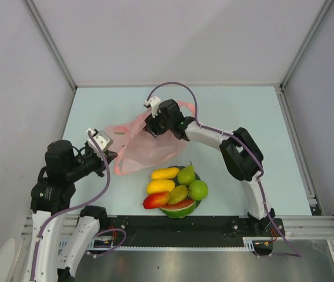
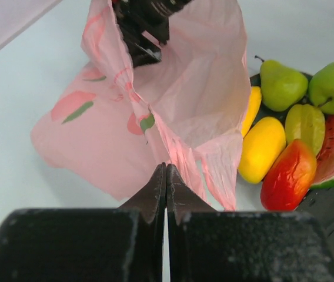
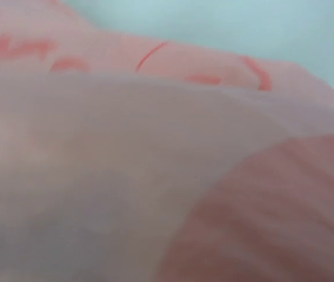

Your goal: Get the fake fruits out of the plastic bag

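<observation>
The pink plastic bag (image 1: 149,151) lies on the table with its opening spread wide. My right gripper (image 1: 150,128) reaches into it, and the left wrist view also shows this dark gripper inside the bag's mouth. Pink film fills the right wrist view, hiding its fingers. A dark item in the bag cannot be told apart from the gripper. My left gripper is shut on the bag's near left edge, with the rim pinched between its fingertips. On a dark plate sit a pear (image 1: 186,175), a green apple (image 1: 198,190), a mango (image 1: 161,186), a starfruit (image 1: 179,194) and other fruits.
The plate group includes a red fruit (image 1: 156,200), a long yellow fruit (image 1: 165,173) and a watermelon slice (image 1: 180,208), close to the table's front edge. The table (image 1: 249,108) is bare at the back right.
</observation>
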